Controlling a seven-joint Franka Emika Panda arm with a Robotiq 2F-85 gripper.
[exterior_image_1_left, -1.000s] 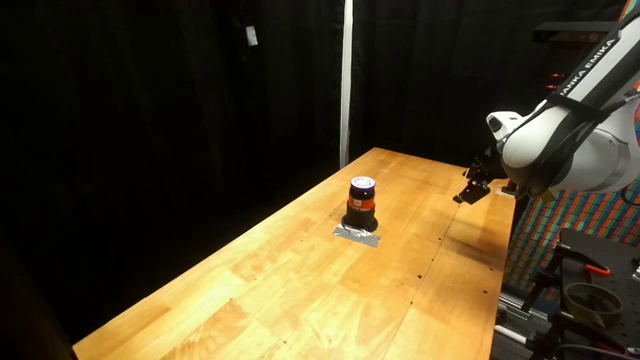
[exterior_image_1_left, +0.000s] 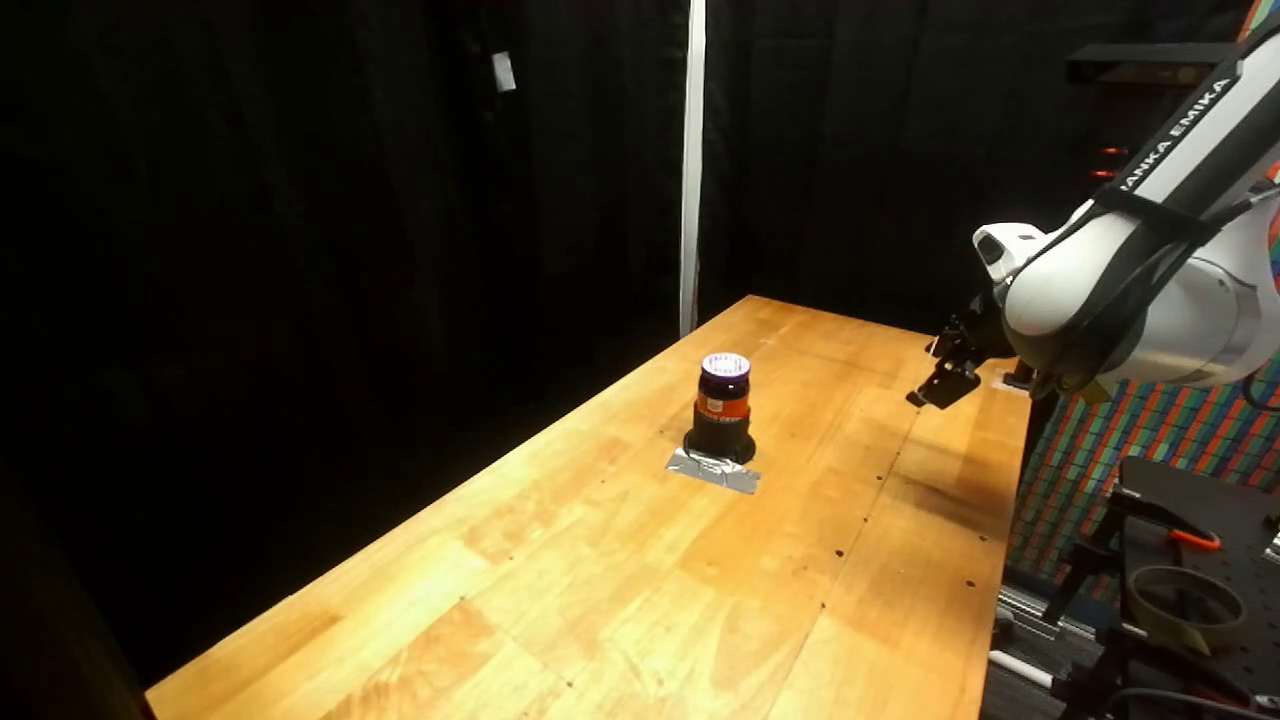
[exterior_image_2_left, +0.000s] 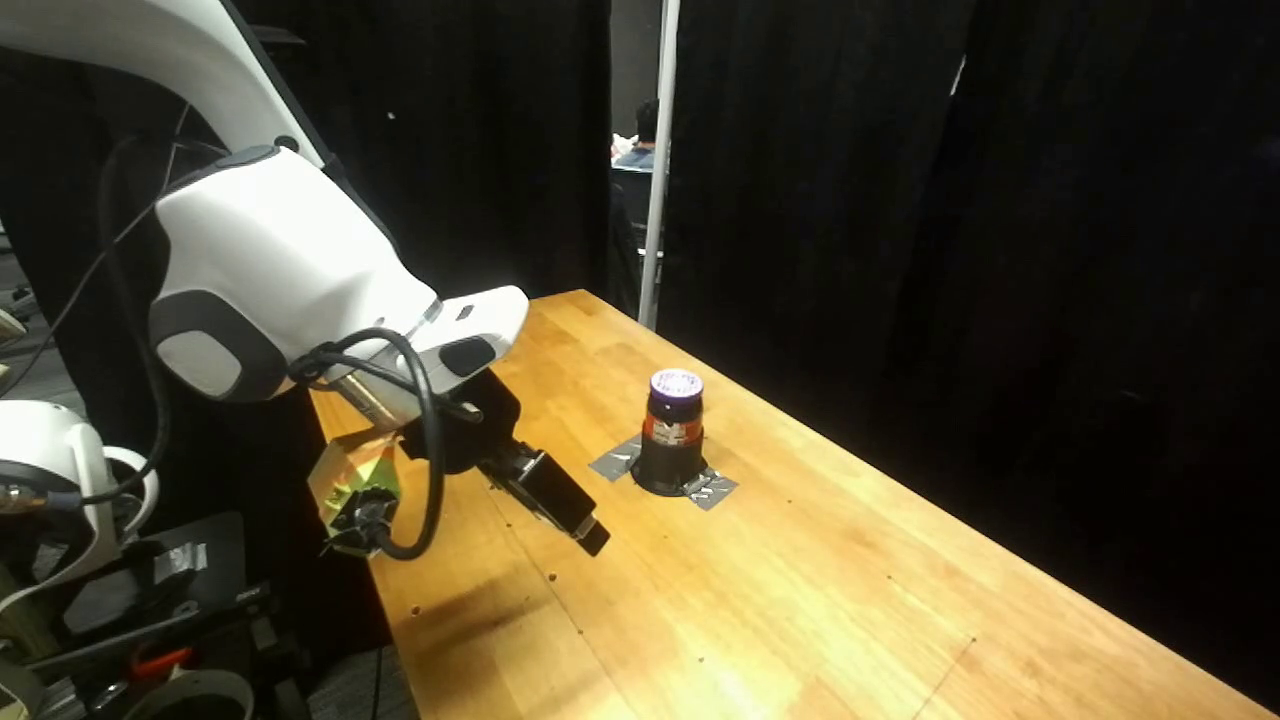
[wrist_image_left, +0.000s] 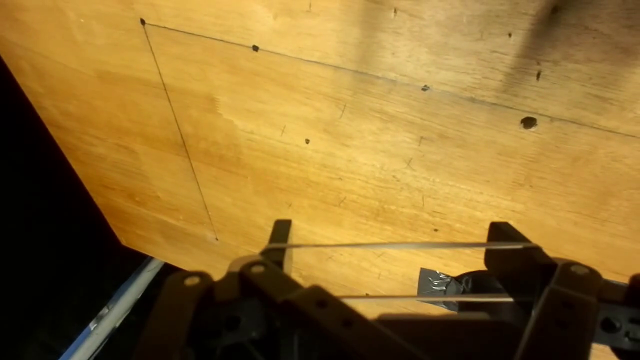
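Observation:
A dark jar with a purple-rimmed white lid (exterior_image_1_left: 725, 366) and an orange label (exterior_image_2_left: 673, 432) stands upright in a black holder (exterior_image_1_left: 720, 442). Silver tape (exterior_image_2_left: 713, 488) fixes that holder to the wooden table. My gripper hangs above the table, on the robot-base side of the jar and well apart from it. Its fingers (wrist_image_left: 279, 240) are spread wide in the wrist view, with mostly bare wood behind the gap. Low in that view, a piece of tape (wrist_image_left: 436, 287) and part of the black holder show; the right finger covers some of it, and the jar itself is hidden.
The wooden table (exterior_image_1_left: 576, 564) is otherwise bare, with wide free room around the jar. A pale pole (exterior_image_1_left: 692, 180) and black curtains stand beyond its far edge. A side cart with a tape roll (exterior_image_1_left: 1185, 604) stands beside the table, below the arm.

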